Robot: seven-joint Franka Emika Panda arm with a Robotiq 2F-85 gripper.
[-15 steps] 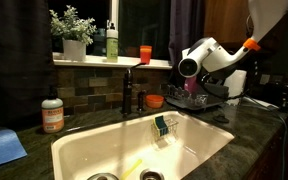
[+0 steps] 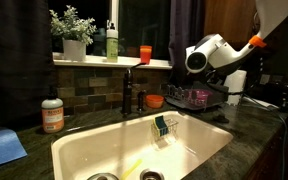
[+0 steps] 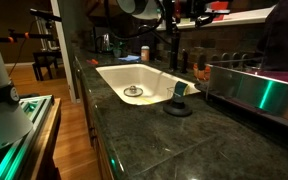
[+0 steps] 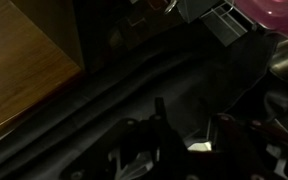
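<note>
From the upper right my arm reaches over the counter behind the sink, its wrist (image 2: 197, 60) above the dish rack. A pink piece of dishware (image 2: 198, 97) shows at the rack; in the wrist view, a pink bowl-like thing (image 4: 274, 12) fills the top right corner. My gripper is dark at the bottom of that view, with its fingertips seeming apart over dark cloth (image 4: 114, 95). Nothing clearly shows between them. The pink thing lies away from the fingertips there.
A white sink (image 2: 124, 150) holds a small caddy (image 2: 165, 126). Nearby are a black faucet (image 2: 129, 95), an orange bowl (image 2: 154, 101) and a soap bottle (image 2: 52, 112). A red cup (image 2: 145, 54) and a plant (image 2: 73, 30) stand on the sill.
In exterior view 1 my wrist has shifted slightly right. The sink and the things around it look unmoved.
</note>
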